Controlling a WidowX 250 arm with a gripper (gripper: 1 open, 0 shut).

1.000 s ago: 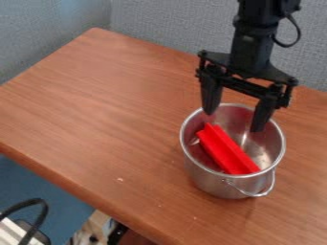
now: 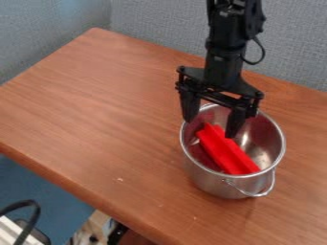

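Observation:
A metal pot (image 2: 255,187) with a wire handle hanging at its front stands on the wooden table at the right. Inside it lies a long red object (image 2: 227,151), tilted along the pot's length. My black gripper (image 2: 211,123) is open over the back left part of the pot, its two fingers apart above or at the red object's upper end. Whether a fingertip touches it I cannot tell.
The wooden table (image 2: 96,105) is clear to the left. Grey walls stand behind. Cables and a white item lie beyond the table's edge at the lower left.
My gripper has moved left and somewhat toward the front, from over the pot's back right to over its back left. The pot and red object look unmoved.

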